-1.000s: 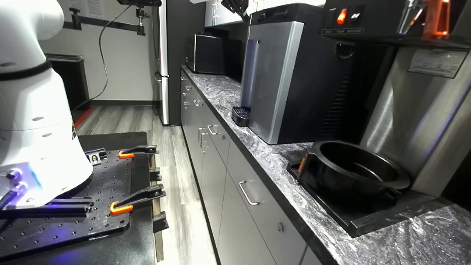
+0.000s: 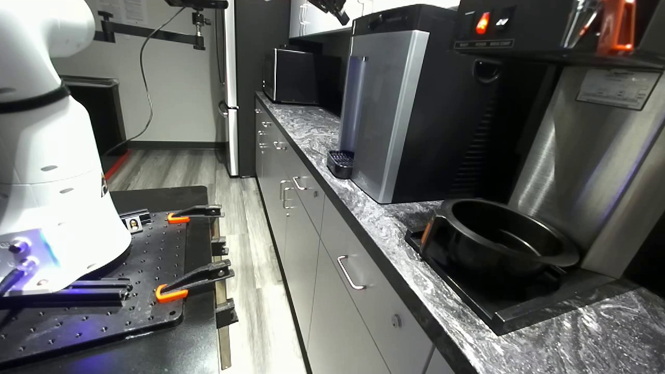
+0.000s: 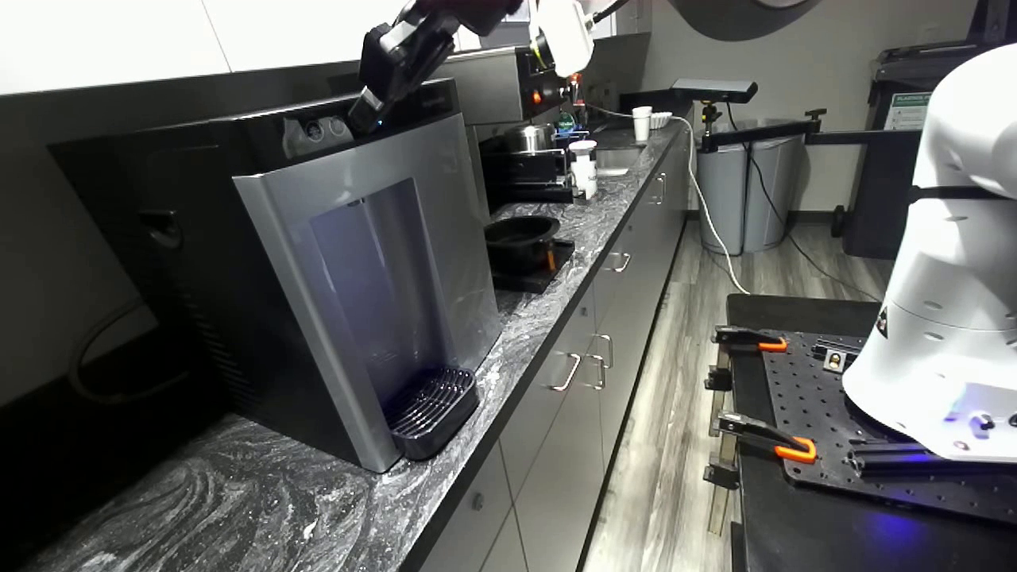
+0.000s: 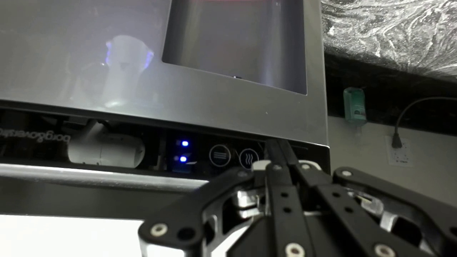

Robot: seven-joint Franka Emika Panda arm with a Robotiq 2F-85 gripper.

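A grey and black water dispenser (image 3: 257,257) stands on the counter. In the wrist view, its dark control strip (image 4: 201,158) carries two lit blue lights and two round button icons (image 4: 219,155). My gripper is shut, its fingers side by side with nothing showing between them. The fingertips lie over the strip, just right of the wavy-line icon (image 4: 248,159), and hide that part of the panel. From exterior view 2, the gripper (image 3: 363,113) points down at the upper front of the dispenser. Whether the tips touch the panel I cannot tell.
A drip tray (image 3: 434,405) juts out below the dispenser's recess. Beside the dispenser, a black pot (image 2: 499,243) sits on a dark base. White cabinets (image 3: 105,43) hang above. The aisle floor (image 2: 255,249) between counter and robot table is clear.
In exterior view 1, the gripper at the top edge has shifted slightly and sits near the dispenser's upper front corner. The base of the white arm at the left has not moved.
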